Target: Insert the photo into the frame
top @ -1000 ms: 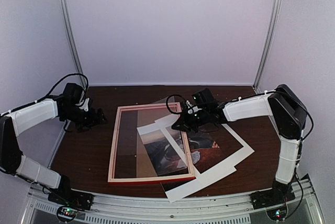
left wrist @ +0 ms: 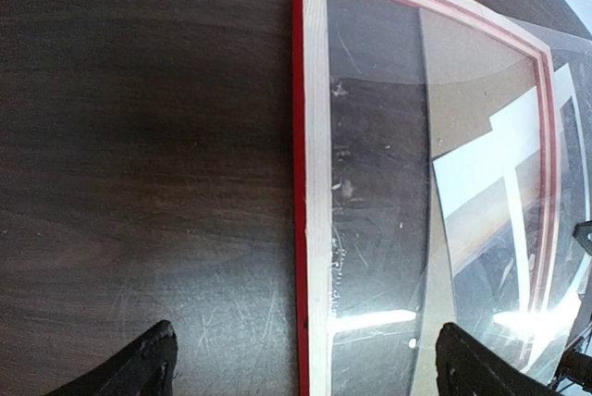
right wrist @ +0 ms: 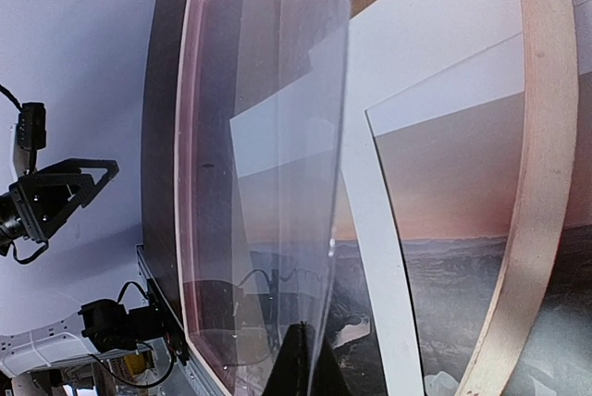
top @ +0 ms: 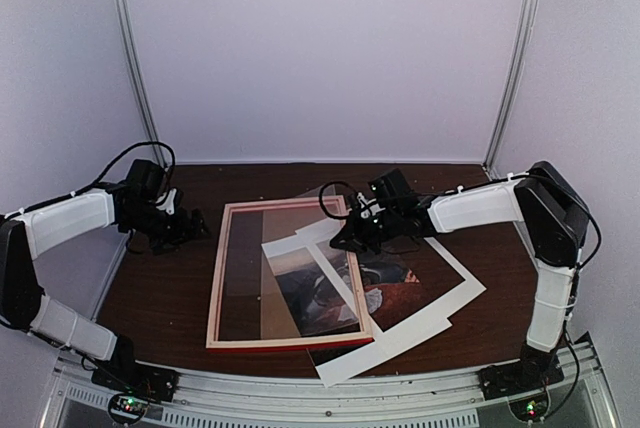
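The wooden frame (top: 216,283), pale with a red outer side, lies mid-table. Through its opening show a brown board (top: 278,293) and part of a white-bordered photo (top: 395,293), which reaches out beneath the frame's right side. A clear sheet (right wrist: 268,128) rises over the frame, its near edge running down to my right gripper. That gripper is shut on the sheet's edge, above the frame's right side in the top view. My left gripper (top: 205,226) hovers left of the frame, open and empty; its fingers (left wrist: 139,368) stand wide apart in the left wrist view.
Another white-bordered sheet (top: 345,366) pokes out below the photo toward the front edge. Bare dark table (top: 160,298) lies to the left of the frame. Glare on the clear sheet hides part of the opening in the left wrist view.
My left gripper has shifted slightly right, toward the frame. The right arm has barely moved, and the frame and photo lie where they were.
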